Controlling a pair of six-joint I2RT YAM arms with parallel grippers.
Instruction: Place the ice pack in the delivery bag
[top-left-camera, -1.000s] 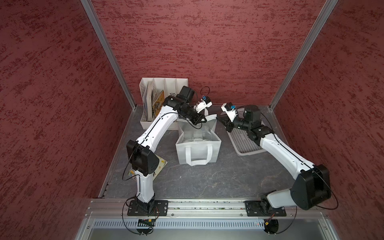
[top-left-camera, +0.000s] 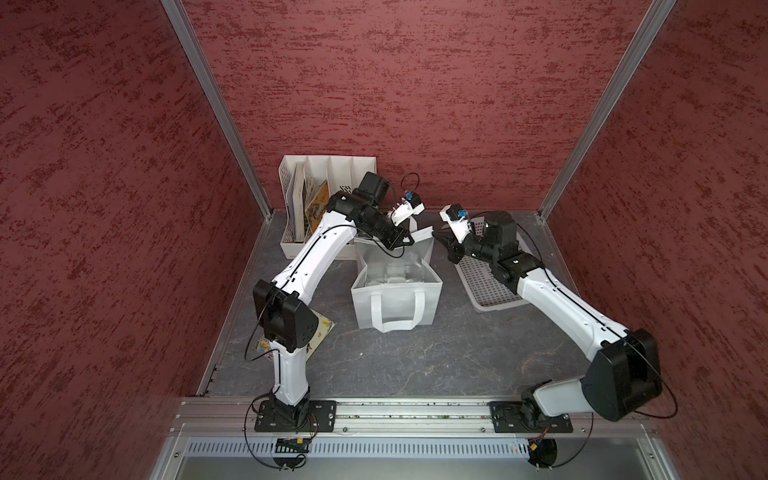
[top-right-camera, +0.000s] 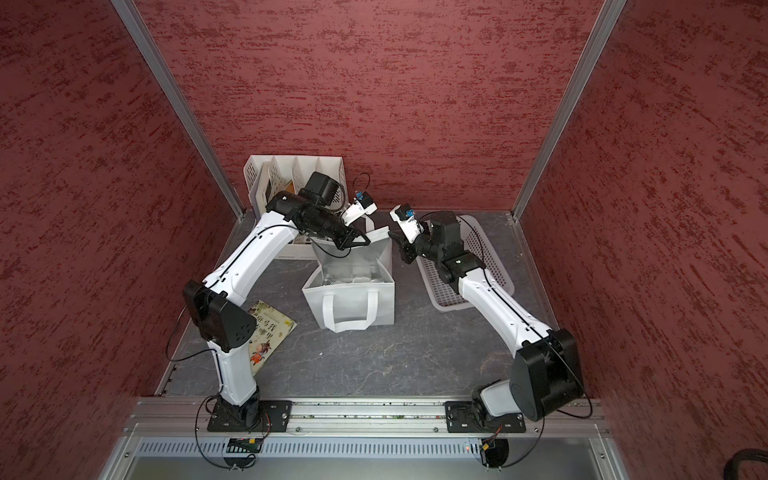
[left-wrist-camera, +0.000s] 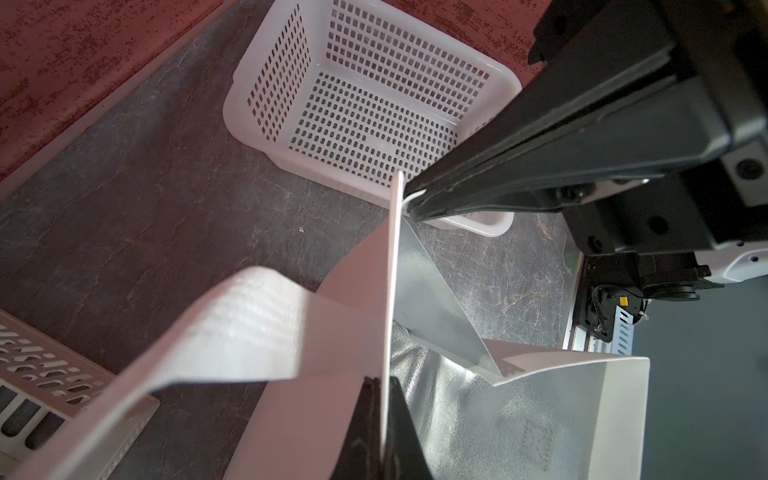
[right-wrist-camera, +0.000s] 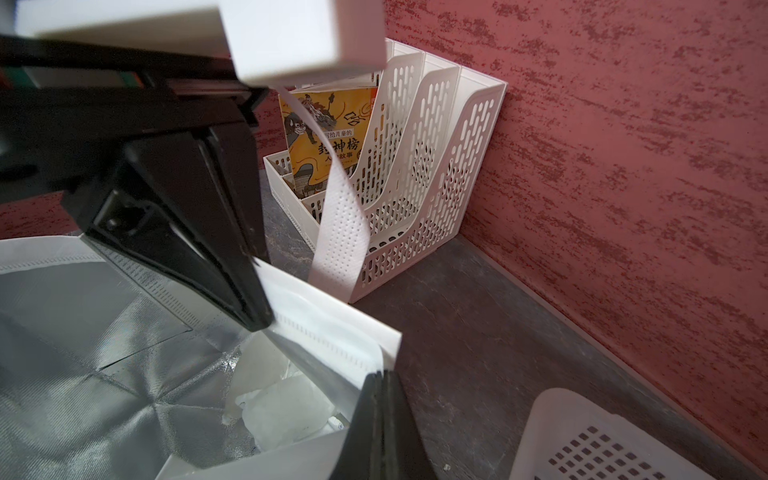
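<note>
The white delivery bag (top-left-camera: 397, 305) stands mid-table, its top spread and silver lining showing. Inside it lies a pale white pack (right-wrist-camera: 288, 409), apparently the ice pack, partly covered by the bag's edge. My left gripper is shut on the bag's back rim, which runs up between its fingers. At the right end of that same rim, my right gripper is shut on the corner of the bag. In the top left view the grippers face each other closely over the bag's back edge.
A white perforated basket (left-wrist-camera: 376, 132) sits empty on the right. Behind on the left, a white file rack (top-left-camera: 352, 172) holds several books. A flat booklet (top-right-camera: 272, 329) lies at front left. Table to the bag's front is clear.
My right gripper has shifted slightly left. The left arm has stayed put.
</note>
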